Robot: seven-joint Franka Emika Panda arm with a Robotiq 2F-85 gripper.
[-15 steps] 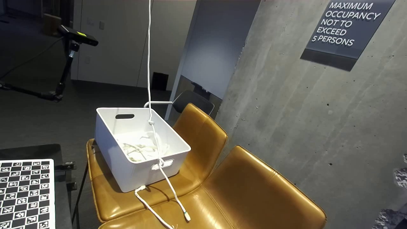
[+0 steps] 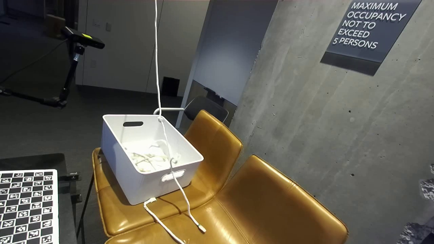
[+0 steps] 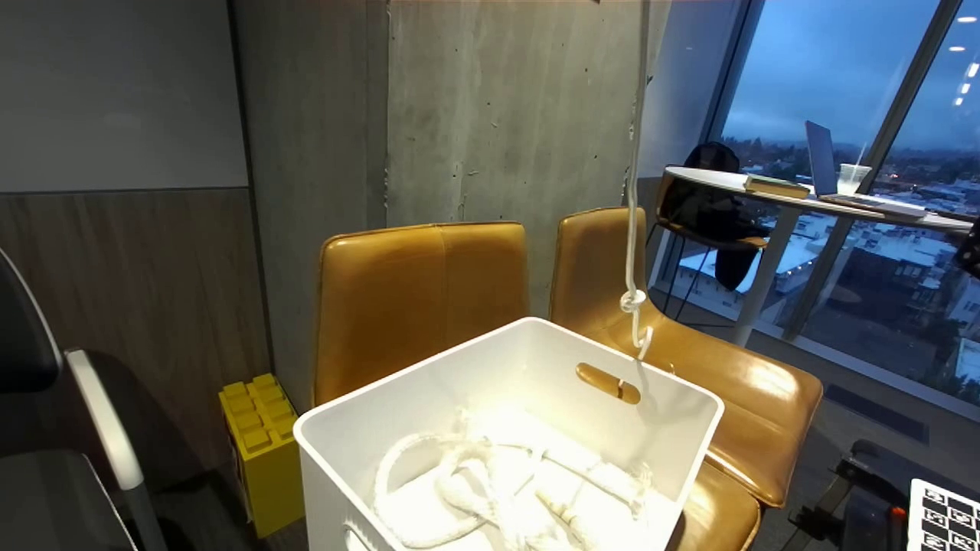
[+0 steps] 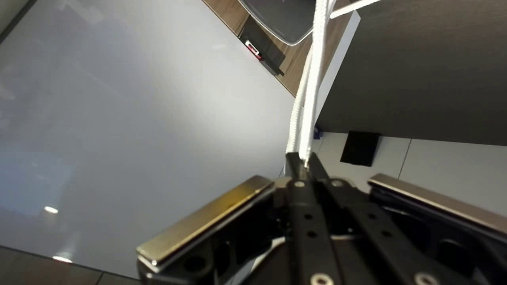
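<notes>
In the wrist view my gripper is shut on a white rope, which runs from the fingertips to the top edge. Neither exterior view includes the gripper. There, the same rope comes down taut from above, with a knot at the box rim's height and another near the front handle. Its lower end lies over the front of the chair. A white box stands on a tan chair, and several loose pieces of rope lie tangled inside it.
A second rope piece rests on the tan seats outside the box. Tan chair backs rise beside the box, with a concrete wall behind. At left are a checkered board and a camera on a jointed stand.
The hanging rope has risen, lifting both knots, and its upper part has shifted slightly left. Its loose lower end has moved slightly up and right. The box has stayed put.
</notes>
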